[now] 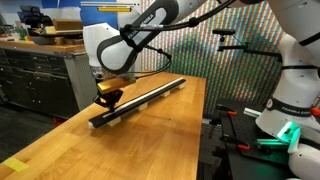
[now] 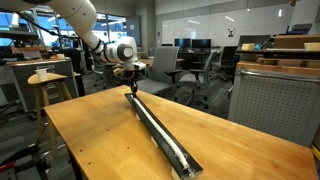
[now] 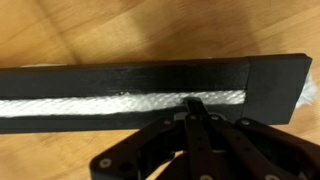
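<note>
A long black bar (image 2: 155, 127) with a pale strip (image 3: 90, 104) along its middle lies across the wooden table. In the wrist view the strip stops short of the bar's right end, where plain black shows. My gripper is shut, its fingertips over the strip close to that end. Nothing shows between the fingers; whether they touch the strip I cannot tell. From outside, the gripper (image 1: 110, 106) points down at the bar's near left end. White fluffy material (image 3: 307, 94) peeks out past the bar's end in the wrist view.
Wide bare tabletop (image 1: 140, 145) surrounds the bar. A yellow patch (image 1: 15, 164) marks the table at the left. My own arm's white base (image 1: 290, 100) stands at the right edge. A stool (image 2: 48, 90) and office chairs (image 2: 195, 85) are beyond the table.
</note>
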